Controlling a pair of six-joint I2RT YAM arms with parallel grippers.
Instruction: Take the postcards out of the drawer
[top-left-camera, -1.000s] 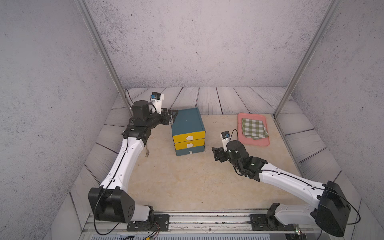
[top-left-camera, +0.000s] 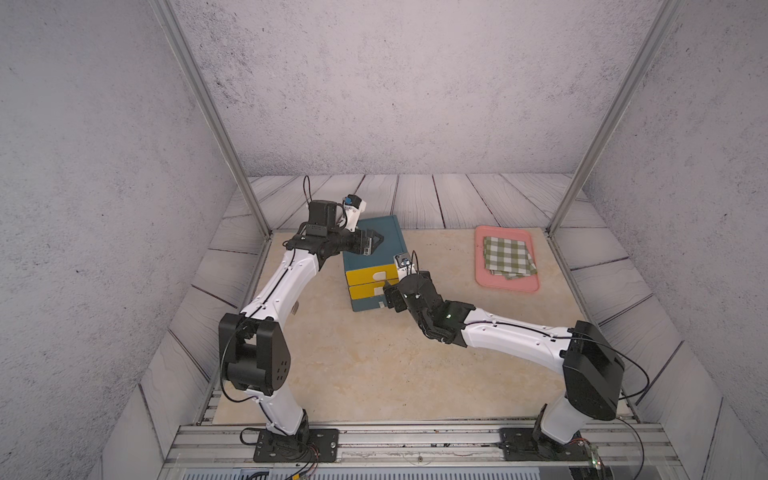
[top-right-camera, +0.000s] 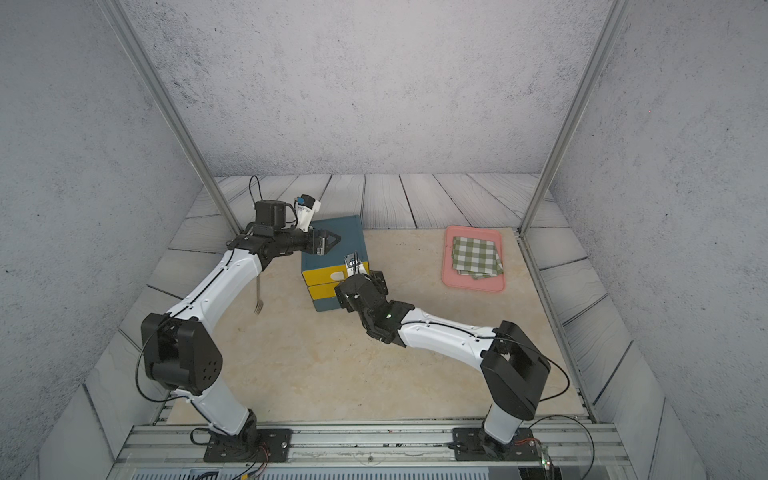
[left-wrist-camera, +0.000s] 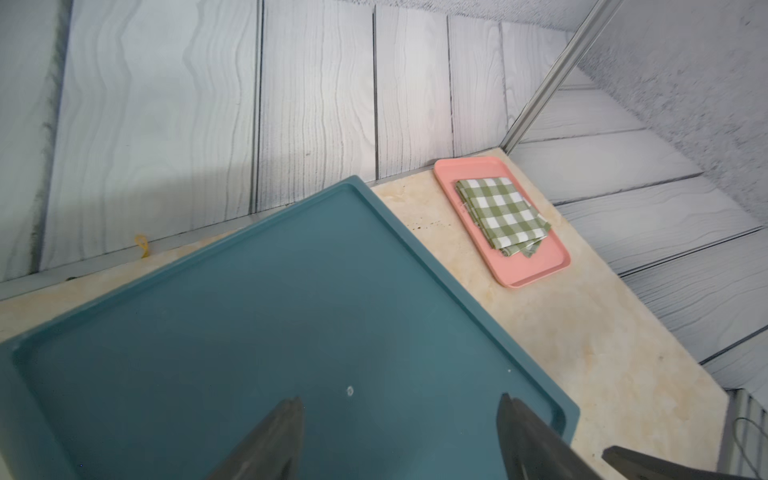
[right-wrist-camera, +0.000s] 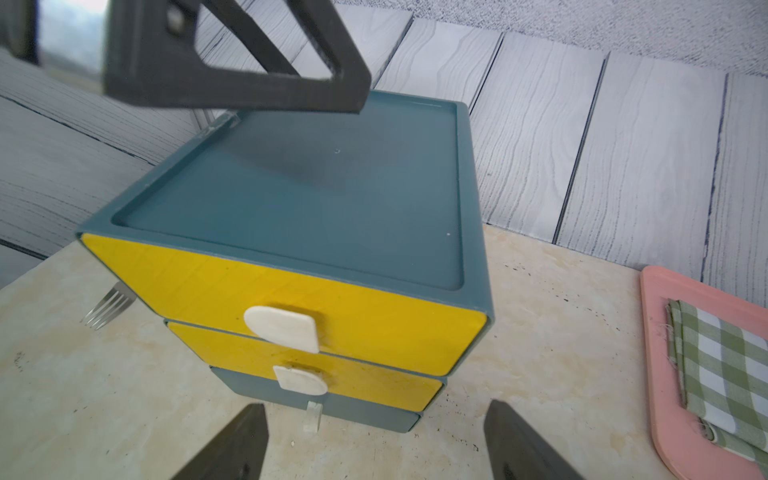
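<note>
A drawer cabinet (right-wrist-camera: 360, 200) with a blue-green top stands left of the table's middle, its drawers all closed. Its front has an upper yellow drawer (right-wrist-camera: 200, 292), a lower yellow drawer (right-wrist-camera: 376, 382) and a blue-green bottom drawer (right-wrist-camera: 264, 388). White tabs stick out from the two yellow fronts. Over the cabinet's top hangs my left gripper, open and empty. In front of the drawers, toward the right side, my right gripper is open, nothing between its fingers. No postcards show in any view.
A pink tray (top-left-camera: 480, 276) with a folded green checked cloth (top-left-camera: 508, 256) lies at the right. A fork (top-right-camera: 258, 302) rests left of the cabinet. The table's front middle is clear.
The left gripper has swung right, from the cabinet's left edge to over its top. The right gripper has moved left and now hides part of the drawer fronts. The cabinet has not moved.
</note>
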